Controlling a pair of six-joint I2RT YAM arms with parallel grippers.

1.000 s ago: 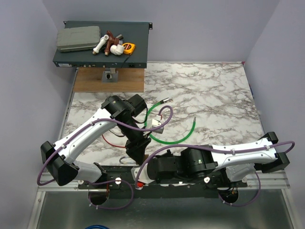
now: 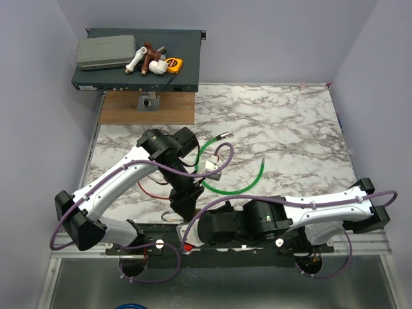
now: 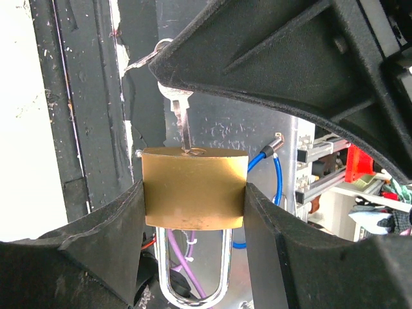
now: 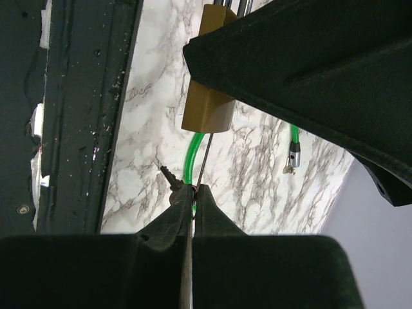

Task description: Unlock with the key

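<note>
My left gripper is shut on the brass padlock [image 3: 193, 180], whose steel shackle [image 3: 224, 270] hangs below. A key [image 3: 182, 119] stands upright at the padlock's top face, its blade apparently in the keyway. A dark finger of the other gripper reaches over the key in the left wrist view. In the right wrist view my right gripper is shut, a thin strip of metal at its fingertips, just beside the padlock [image 4: 209, 112]. From above, both grippers meet at the near edge of the marble table, largely hidden by the arms.
A green hose [image 2: 244, 190] and red wire lie on the marble table [image 2: 283, 135], which is fairly clear at the right. A dark instrument box [image 2: 135, 77] with tools on it stands on a wooden board at the back left.
</note>
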